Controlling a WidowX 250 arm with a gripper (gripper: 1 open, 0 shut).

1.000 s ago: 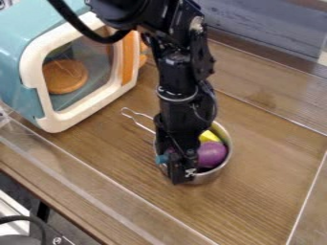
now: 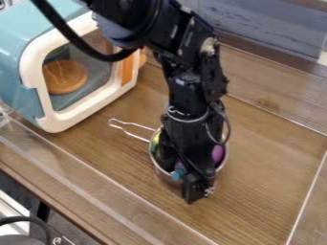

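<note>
My gripper [image 2: 192, 172] is down over a metal pot [image 2: 160, 163] on the wooden table, hiding much of it. Its fingers are open, though what lies between them is hard to see. Purple [image 2: 217, 153] and yellow-green [image 2: 155, 142] items show at the pot's sides, with a small blue piece [image 2: 179, 170] near the fingers. The pot's wire handle [image 2: 128, 129] extends to the upper left.
A light-blue toy microwave [image 2: 26, 57] with an open-framed window and an orange disc inside stands at the upper left. The table [image 2: 269, 182] is clear to the right, up to the grey back wall.
The gripper has shifted slightly within the pot's area, now covering more of the purple item than about a second ago.
</note>
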